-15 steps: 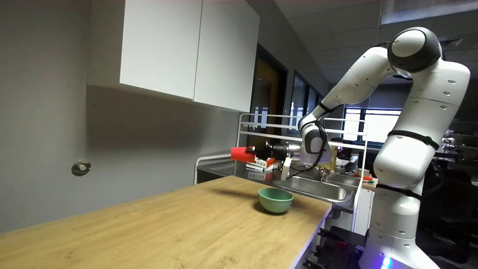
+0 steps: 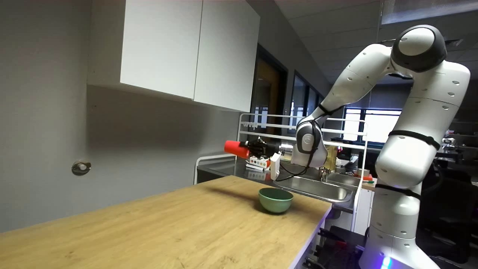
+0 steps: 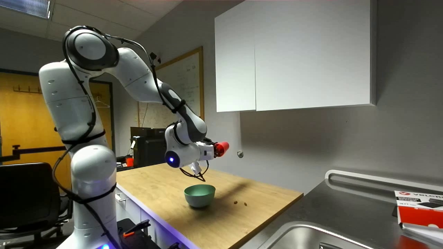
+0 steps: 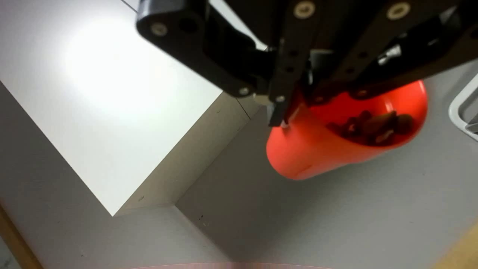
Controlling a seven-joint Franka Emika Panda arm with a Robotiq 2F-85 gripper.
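A red cup (image 4: 313, 143) is held in my gripper, which is shut on its side wall. Small brown pieces (image 4: 381, 125) lie inside the cup, as the wrist view shows. Exterior view 1 has the red cup (image 2: 236, 148) lying tilted in the air, well above the counter and up to the left of the green bowl (image 2: 275, 200). The green bowl (image 3: 199, 195) stands upright on the wooden counter, apart from the cup; its bottom inside cannot be made out.
Two small brown pieces (image 3: 240, 203) lie loose on the wooden counter (image 3: 166, 176) beside the bowl. White cabinets (image 2: 188, 49) hang on the wall above. A metal sink (image 2: 316, 187) and a red-white box (image 3: 419, 209) are at one end. Much of the counter is bare.
The cup and gripper have moved slightly left and upward in exterior view 1, and the cup's tilt has changed. The bowl has stayed in place.
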